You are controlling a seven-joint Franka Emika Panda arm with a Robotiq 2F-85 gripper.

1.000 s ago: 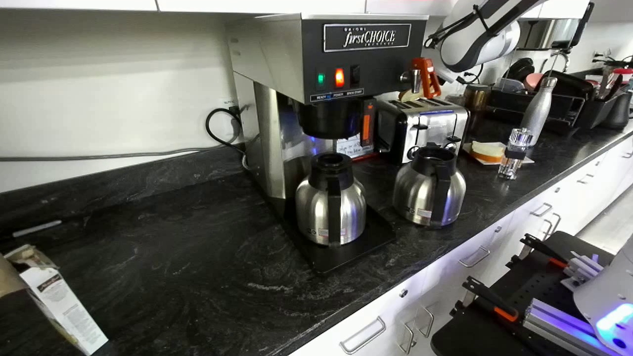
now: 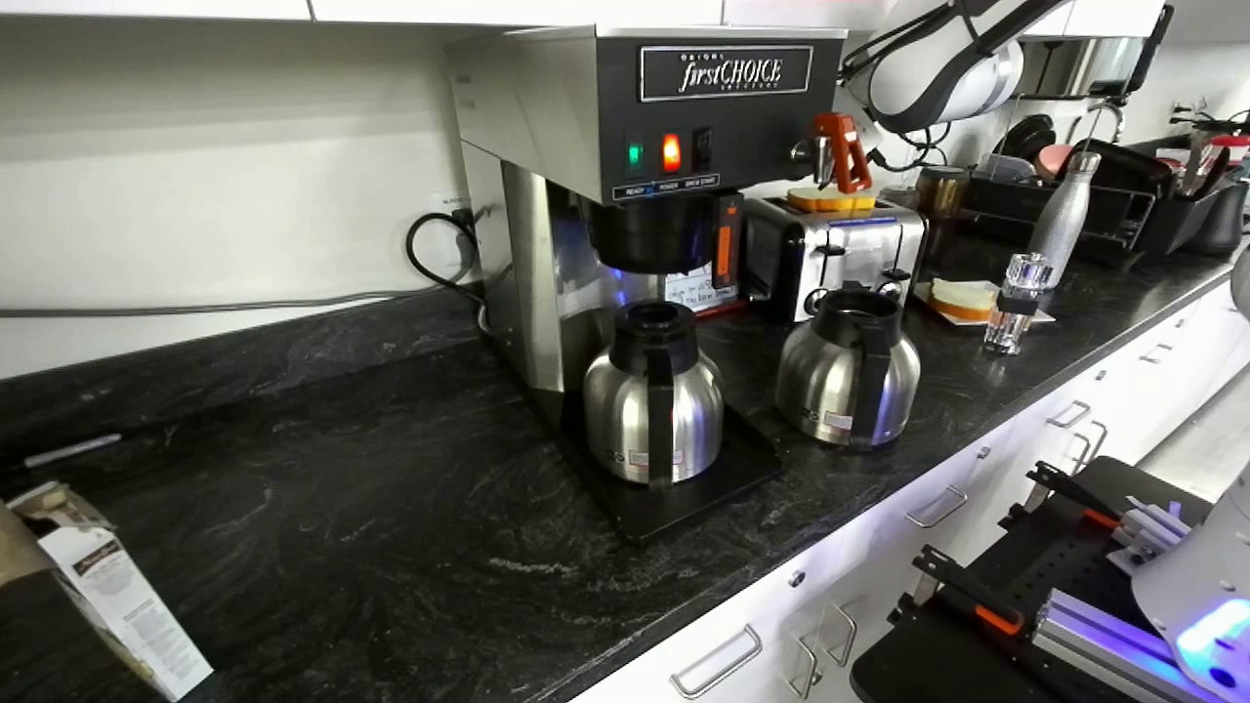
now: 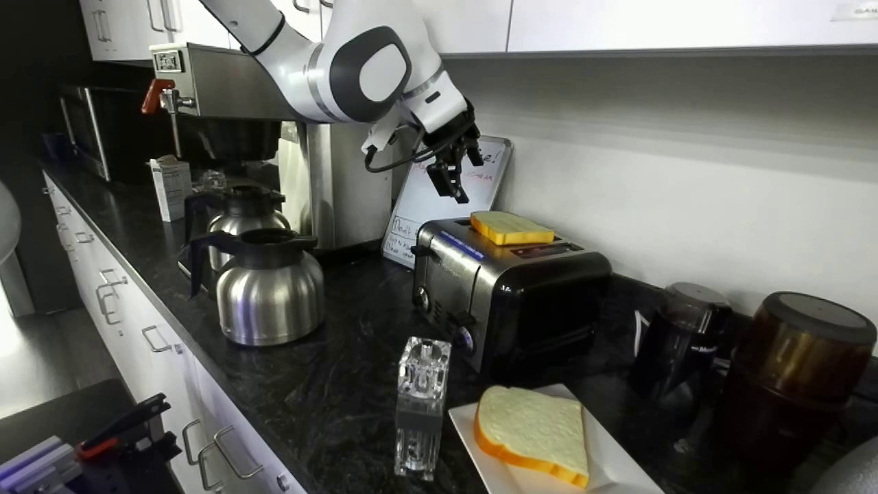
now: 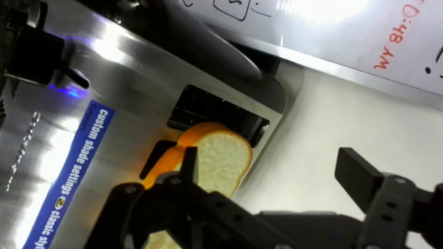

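One bread slice (image 3: 512,228) with an orange crust lies flat across the top of the steel toaster (image 3: 543,288), over its slots rather than down inside them. In the wrist view this slice (image 4: 222,159) covers part of a dark slot (image 4: 218,110) and is partly hidden behind one finger. My gripper (image 3: 463,177) is above the toaster's back side, its fingers spread wide and apart from the bread. From the wrist, the gripper is open with the pale wall, part of the bread slice and the toaster's edge behind the gap. A second slice (image 3: 535,432) rests on a white plate (image 3: 621,461).
A clear grinder (image 3: 422,407) stands before the toaster. Steel carafes (image 2: 850,369) and the coffee maker (image 2: 527,105) are on one side, dark jars (image 3: 794,362) on the other. A whiteboard (image 3: 490,165) leans behind. The counter's left part (image 2: 352,504) is mostly bare.
A second ago the slice was held up above the toaster, tilted, and the slots were uncovered. Now it lies flat on top, and the gripper is free of it.
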